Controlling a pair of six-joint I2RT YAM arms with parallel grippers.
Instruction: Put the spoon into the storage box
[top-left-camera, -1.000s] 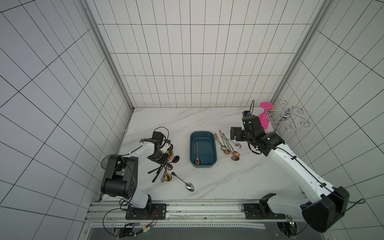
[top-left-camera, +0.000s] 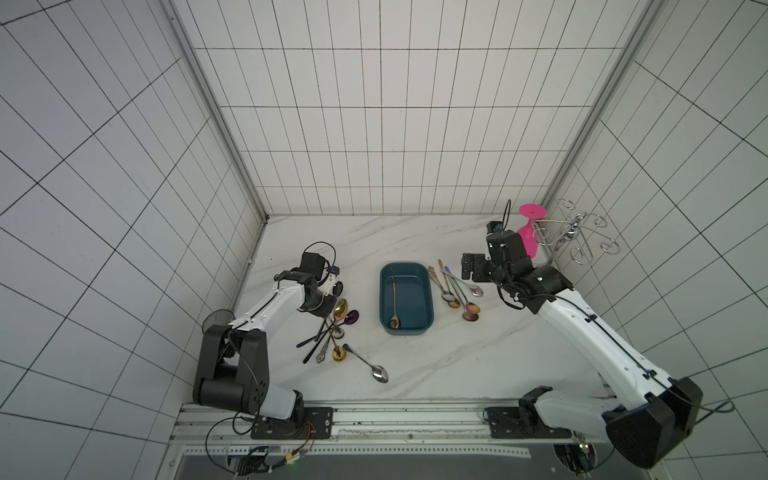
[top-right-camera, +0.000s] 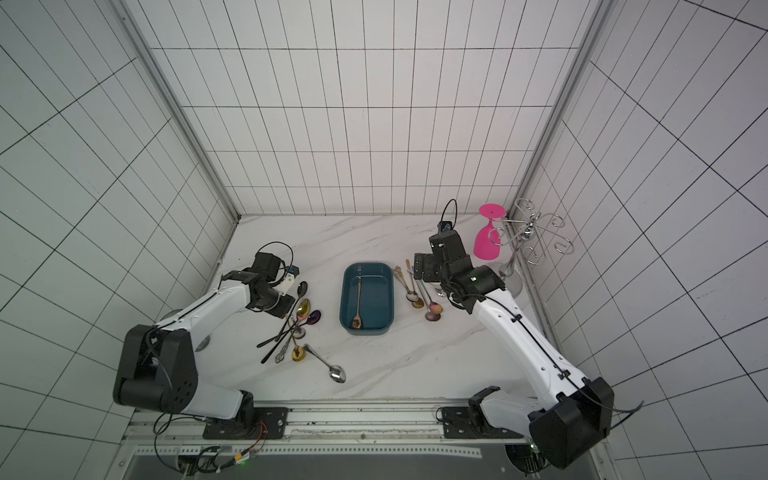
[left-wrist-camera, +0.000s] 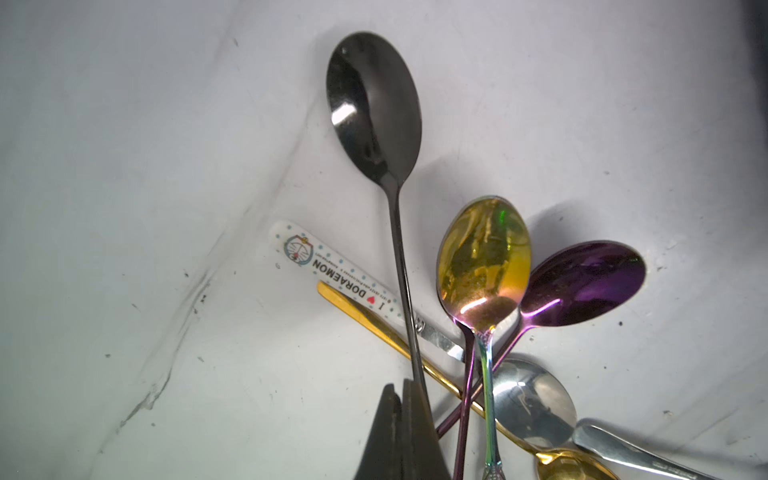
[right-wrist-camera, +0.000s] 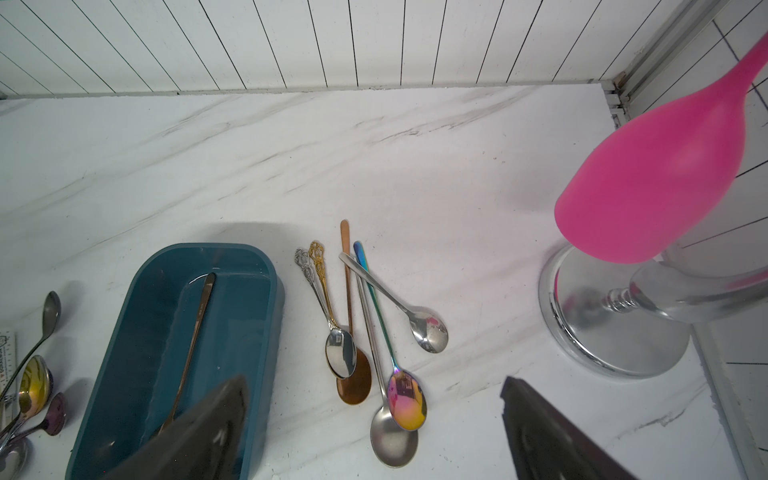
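Observation:
A teal storage box (top-left-camera: 412, 300) sits mid-table, holding one long copper-coloured spoon (right-wrist-camera: 192, 336). My left gripper is shut over the crossed spoon pile on the left, near the handle of a black spoon (left-wrist-camera: 372, 104); nothing clearly shows between its fingers. Gold-rainbow (left-wrist-camera: 484, 256), purple (left-wrist-camera: 584, 284) and silver spoons (left-wrist-camera: 534, 400) lie there too. My right gripper stands open above the spoons right of the box, among them a rainbow spoon (right-wrist-camera: 406, 400).
A pink goblet (right-wrist-camera: 656, 176) on a chrome stand (right-wrist-camera: 616, 344) occupies the back right. A lone silver spoon (top-right-camera: 336, 372) lies at the front left. The table behind the box is clear, and tiled walls close three sides.
My left arm has risen and moved slightly back and leftward, uncovering more of the spoon pile. The right arm has shifted very slightly.

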